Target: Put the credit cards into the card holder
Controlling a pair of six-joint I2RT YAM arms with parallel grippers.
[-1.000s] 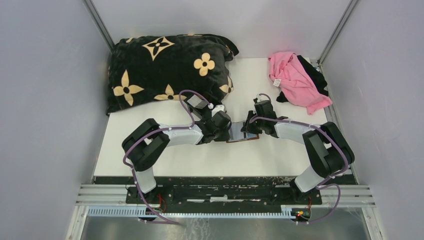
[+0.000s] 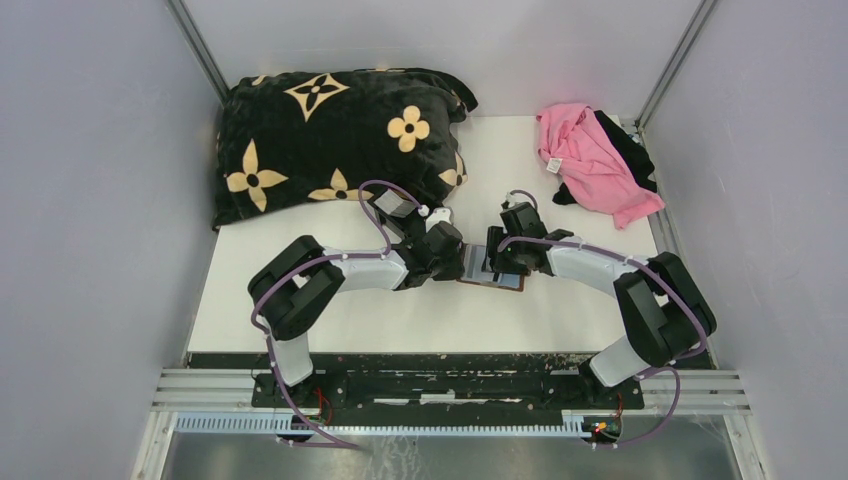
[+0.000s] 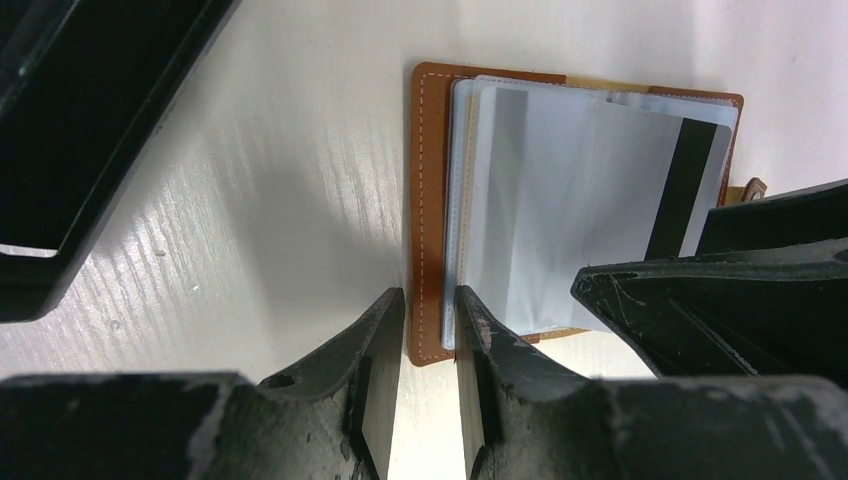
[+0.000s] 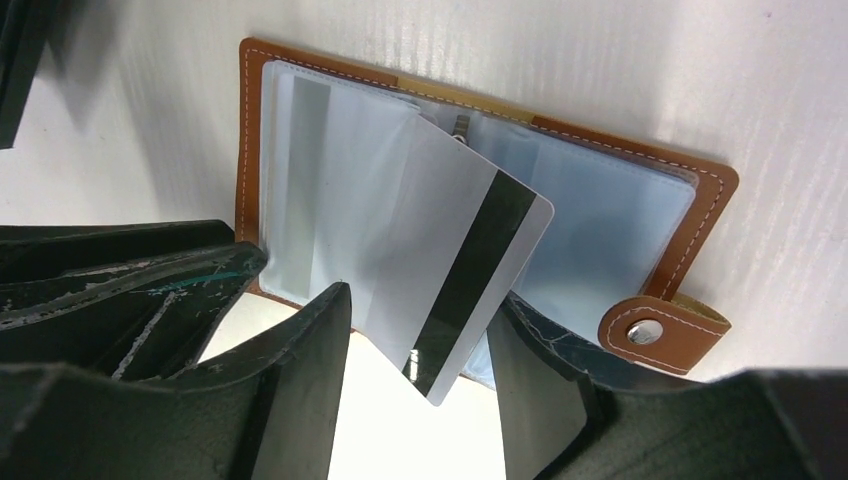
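The brown card holder point(image 2: 515, 284) lies open on the table between both grippers, clear sleeves showing. A white card with a black stripe point(image 4: 445, 230) lies askew over its middle, sticking out from the sleeve's edge. My left gripper is at the holder's left edge, fingertips slightly apart at the sleeve's seam. My right gripper is over the card's lower corner, its fingers apart on either side of it; whether they touch the card I cannot tell.
A dark patterned cushion point(image 2: 340, 140) fills the back left, with a black object point(image 3: 70, 140) beside the holder. Pink cloth point(image 2: 590, 170) lies at the back right. The table's front is clear.
The card holder and my right gripper have shifted slightly, the holder's right end now lower toward the front. My left gripper has barely moved.
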